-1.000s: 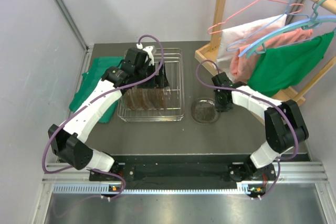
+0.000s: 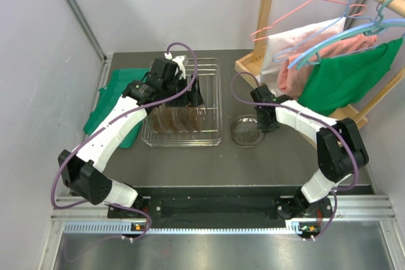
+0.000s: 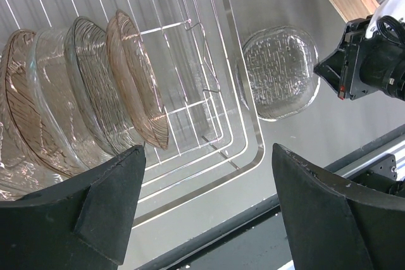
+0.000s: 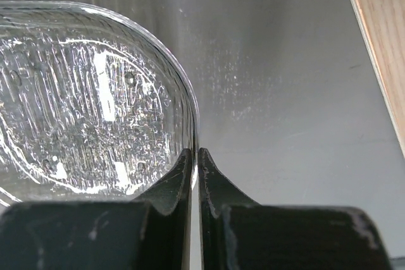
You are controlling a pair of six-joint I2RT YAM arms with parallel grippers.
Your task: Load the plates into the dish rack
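Note:
One clear plate is right of the dish rack. At its right edge is my right gripper, shut with the plate's thin rim running between its fingertips. Whether the plate is lifted off the counter is hard to tell. In the left wrist view, several clear and brownish plates stand on edge in the rack's left part. My left gripper hangs over the rack, open and empty. From above, its arm covers part of the rack and those plates.
A wooden frame with hangers and cloths stands right and behind the right arm. A green cloth lies left of the rack. The counter's front strip is clear.
My right gripper has shifted slightly left and toward the back, and the plate has moved a little backward with it. The left arm and the rack look the same.

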